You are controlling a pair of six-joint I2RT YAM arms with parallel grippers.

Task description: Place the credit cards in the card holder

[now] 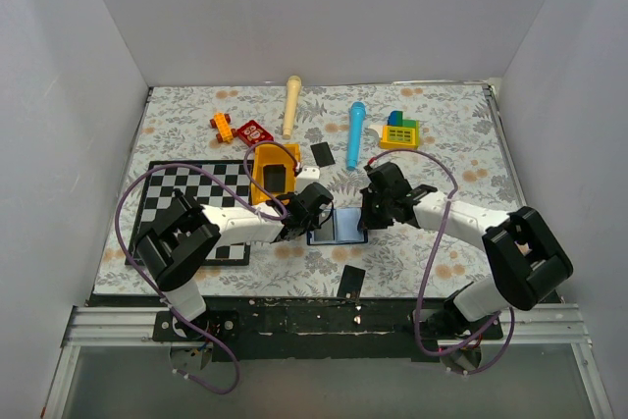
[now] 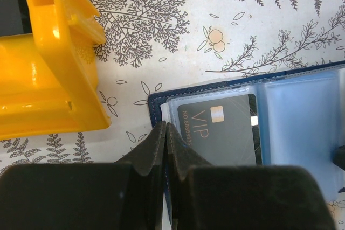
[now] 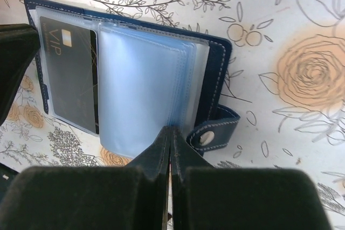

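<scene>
The card holder [image 1: 349, 227] lies spread open on the table, dark blue outside with clear sleeves. Its left sleeve contains a dark grey VIP card [image 2: 218, 133], lying flat. At the holder's left edge, my left gripper is shut, with nothing showing between its fingers. My right gripper is likewise shut and seems empty, by the right sleeve's outer edge close to the snap strap [image 3: 215, 132]. Whether either tip touches the holder I cannot tell. Other dark cards are a far card [image 1: 322, 154] and a near card [image 1: 350, 282].
A yellow box [image 1: 263, 166] with a dark item inside stands left of the holder. The checkered board [image 1: 162, 193] lies to the left of it. Two microphones, one cream [image 1: 292, 105] and one blue [image 1: 354, 134], are farther back. Bare tabletop lies to the right.
</scene>
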